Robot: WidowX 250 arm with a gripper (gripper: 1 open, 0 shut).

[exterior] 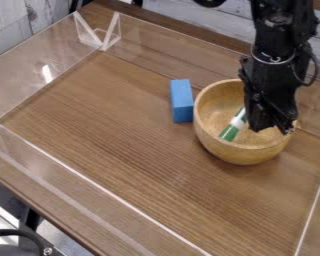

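The black gripper (266, 117) reaches down into a yellow bowl (226, 149) on the right half of the wooden table. A green and white stick-like object (234, 129) lies inside the bowl, partly behind the gripper. The gripper's fingers are low in the bowl's right part; whether anything is between them is hard to see, and they look close together.
A blue block (182, 100) stands just left of the bowl. The wooden table (96, 140) is clear across the left and front. Clear plastic brackets sit at the back left, and black cables show at the lower left corner.
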